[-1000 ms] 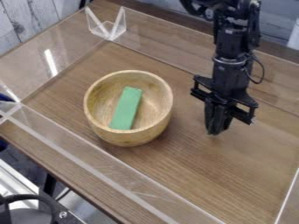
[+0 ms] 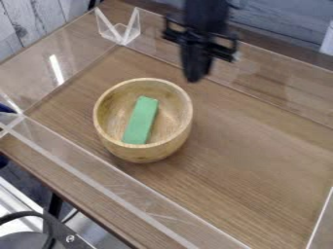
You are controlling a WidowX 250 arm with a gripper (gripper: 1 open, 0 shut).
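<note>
A green block (image 2: 140, 121) lies inside a round tan wooden bowl (image 2: 178, 115) left of the middle of the table. My gripper (image 2: 197, 66) is up at the back of the table, beyond the bowl and to its upper right, dark and slightly blurred; its fingertips look close together, with nothing visible between them.
A small clear or white wire-like holder (image 2: 119, 29) stands at the back left. The wooden table (image 2: 247, 175) is bare across the middle and front right. A dark cable (image 2: 50, 226) runs at the lower left corner.
My gripper has moved up and back, away from the middle right of the table toward the far edge. The bowl and green block have stayed put.
</note>
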